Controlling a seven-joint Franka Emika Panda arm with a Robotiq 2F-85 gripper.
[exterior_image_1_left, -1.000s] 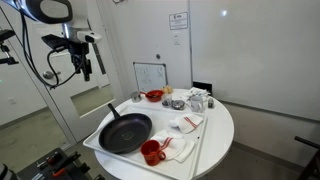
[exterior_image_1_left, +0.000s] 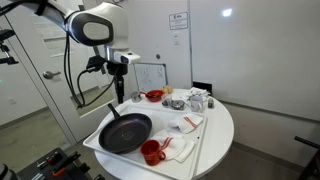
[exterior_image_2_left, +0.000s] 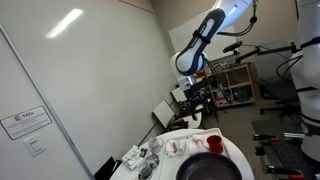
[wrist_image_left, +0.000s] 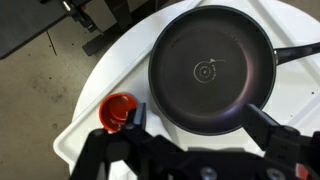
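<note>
A black frying pan (exterior_image_1_left: 125, 132) lies on the white tray (exterior_image_1_left: 194, 157), its handle pointing toward the back left. In front of it stands a red mug (exterior_image_1_left: 152, 153), beside a white cloth with red stripes (exterior_image_1_left: 179, 149). High above the pan's area hangs my gripper (exterior_image_1_left: 120, 95), clear of everything on the tray. From the wrist view, the pan (wrist_image_left: 210, 70) fills the middle and right, and the mug (wrist_image_left: 117, 108) sits to the left. The gripper's dark fingers (wrist_image_left: 268, 132) stand wide apart at the bottom, nothing seen held between them.
Behind the tray, a red bowl (exterior_image_1_left: 153, 95), metal pots and a glass jar (exterior_image_1_left: 197, 103) crowd the back of the round white table (exterior_image_1_left: 222, 130). A second pale cloth (exterior_image_1_left: 185, 123) rests on the tray's far right. The table's right side is bare.
In exterior view 1 the arm has swung rightward, from the far left by the door to over the pan's handle side. The pan, mug and cloths have stayed put.
</note>
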